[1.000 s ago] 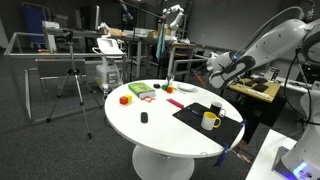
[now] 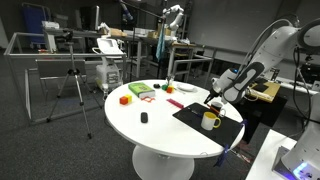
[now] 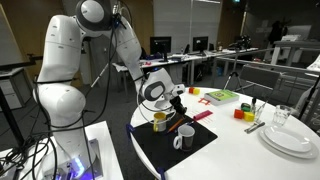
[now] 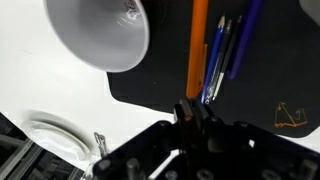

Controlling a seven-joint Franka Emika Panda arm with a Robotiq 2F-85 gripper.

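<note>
An orange marker (image 4: 197, 50) runs down the wrist view, its lower end meeting the fingertips of my gripper, which appears shut on it. Beside it on the black mat (image 4: 135, 88) are a blue pen (image 4: 215, 60), a thin dark pen and a darker blue pen (image 4: 244, 40). In exterior view 2 the gripper (image 3: 181, 93) is over the far part of the mat, and its finger contact is too small to make out. A white mug (image 4: 105, 30) fills the wrist view's upper left corner.
A yellow mug (image 2: 209, 121) stands on the mat, and in exterior view 2 a pale mug (image 3: 184, 137) stands near it. White plates (image 3: 287, 142) lie on the table's right in that view. A green box (image 3: 222, 96) and coloured blocks sit further back.
The arm has come down and forward from a raised pose at the far side of the table to low over the mat. The mugs have not visibly moved.
</note>
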